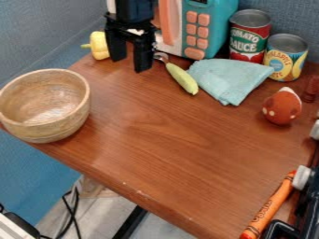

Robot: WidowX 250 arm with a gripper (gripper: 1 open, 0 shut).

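The black gripper [130,54] hangs at the back left in front of the turquoise toy microwave [210,28], its fingers apart and nothing visible between them. Left of it is a yellow object [97,45]. A yellow corn-like object [182,78] lies to its right on the wooden table [156,159]. A wooden bowl [44,107] sits at the left edge.
A tomato sauce can [249,37], a yellow can [285,58], a blue cloth [229,79] and a red-orange toy [282,107] stand or lie at the back right. An orange crayon [274,205] lies along the right edge. The table's middle is clear.
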